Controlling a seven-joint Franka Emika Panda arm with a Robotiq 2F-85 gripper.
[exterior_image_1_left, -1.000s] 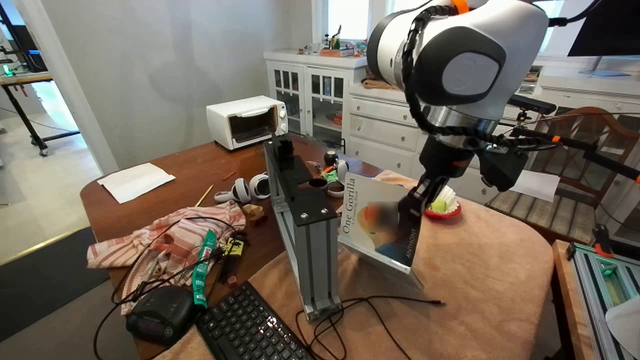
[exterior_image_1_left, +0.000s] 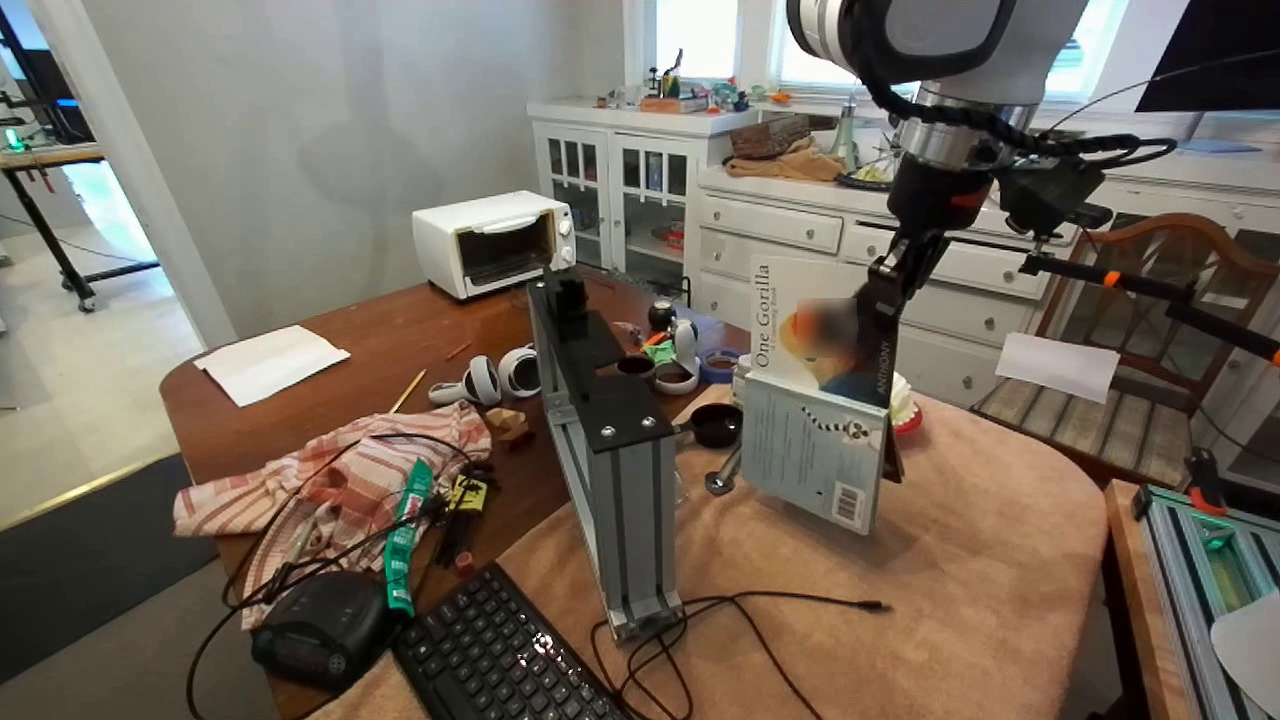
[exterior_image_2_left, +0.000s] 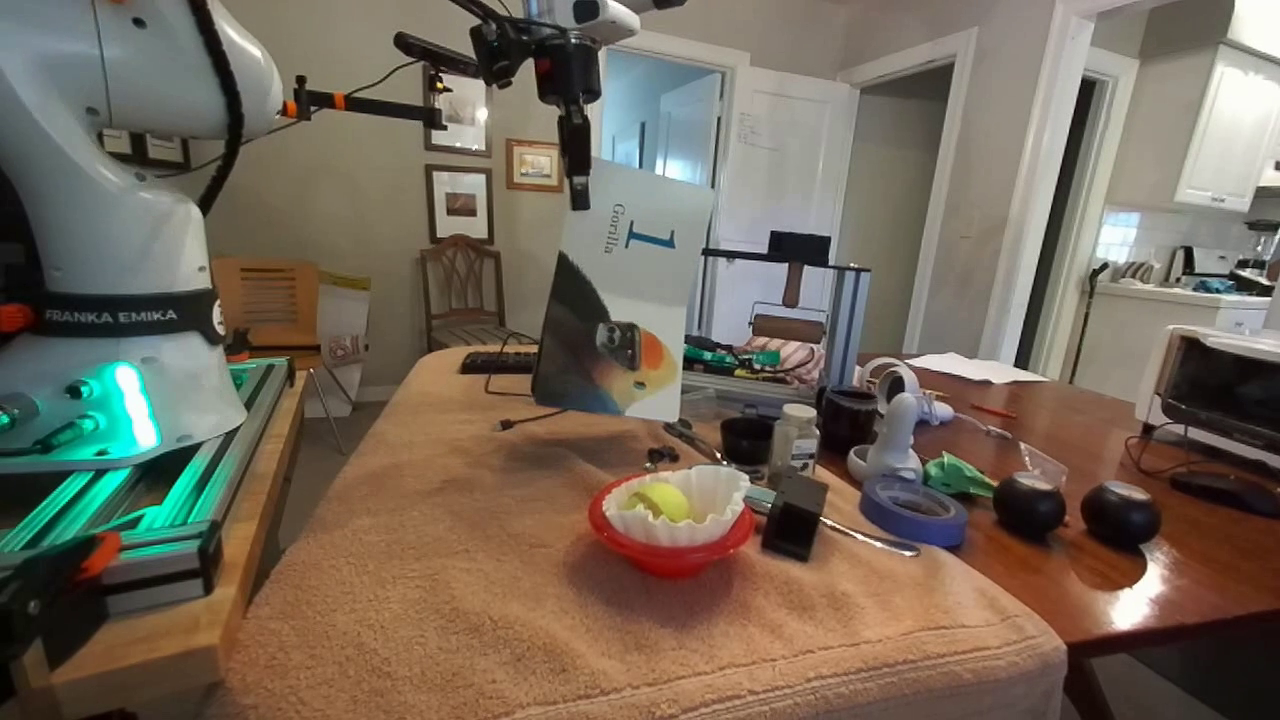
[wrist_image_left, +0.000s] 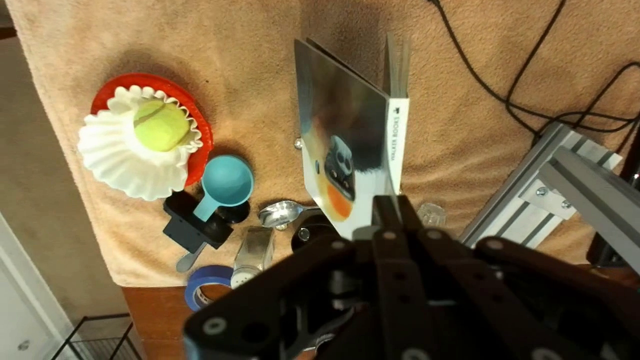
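A picture book, "One Gorilla" (exterior_image_1_left: 798, 462), hangs tilted above the towel-covered part of the table. My gripper is shut on the book's edge, close to the white spine in the wrist view. In exterior view 1 both the front cover and the pale blue back cover with its barcode show. From the other side, exterior view 2 has the book (exterior_image_2_left: 630, 258) below the dark fingers (exterior_image_2_left: 578, 180), its covers partly spread. How many sheets lie between the fingertips is hidden.
A metal frame (exterior_image_1_left: 636, 516) stands beside the book. A red bowl (exterior_image_2_left: 672, 562) holds a white fluted liner with a yellow-green ball. Near it are a blue cup (wrist_image_left: 226, 180), a black box (exterior_image_2_left: 794, 514) and blue tape (exterior_image_2_left: 914, 510). Towel (exterior_image_2_left: 420, 576) lies bare toward the robot base.
The arm has risen, lifting the book from low over the towel and shifting it rightward in exterior view 1. Its back cover now hangs in view, and the book hides most of the red bowl.
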